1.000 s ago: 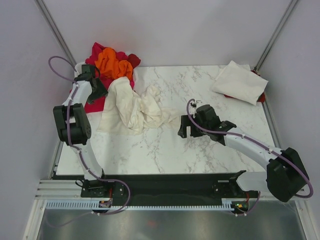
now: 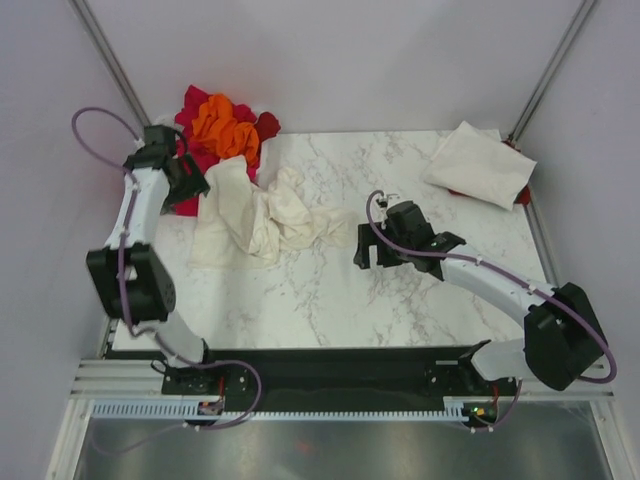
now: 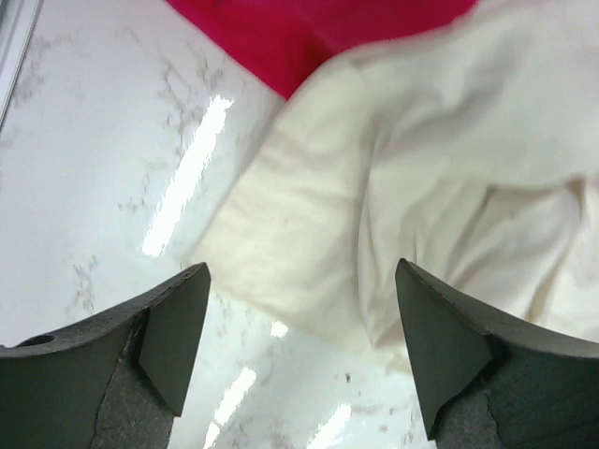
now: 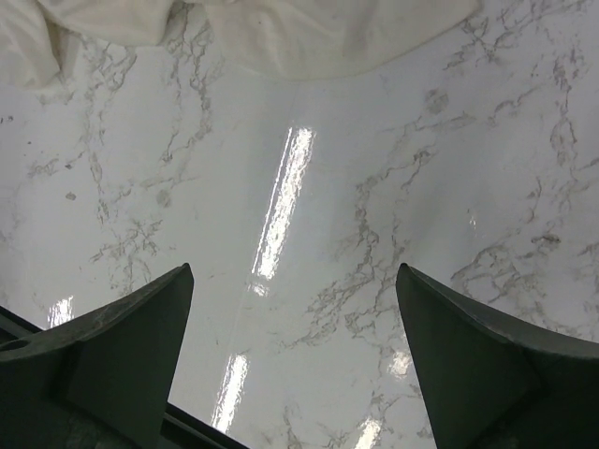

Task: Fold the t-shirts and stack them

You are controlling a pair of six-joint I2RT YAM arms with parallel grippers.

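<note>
A rumpled cream t-shirt [image 2: 265,220] lies spread over the left-middle of the table, its folds filling much of the left wrist view [image 3: 299,224]. My left gripper [image 2: 180,175] hangs over its left side, open, with nothing between the fingers. My right gripper [image 2: 375,245] stands open above bare table, just right of the shirt's right end, whose hem shows at the top of the right wrist view [image 4: 337,37]. A pile of red and orange shirts [image 2: 225,125] lies at the back left. A folded cream stack [image 2: 475,160] with red beneath sits at the back right.
Bare marble table [image 2: 280,310] runs along the front and across the back middle. The table's dark front edge [image 2: 320,360] shows in the top and right wrist views. Side rails and walls border both sides.
The left arm has shifted toward the front and is blurred with motion. The right arm has moved slightly. The cream shirt's right part lies a little differently than a second ago.
</note>
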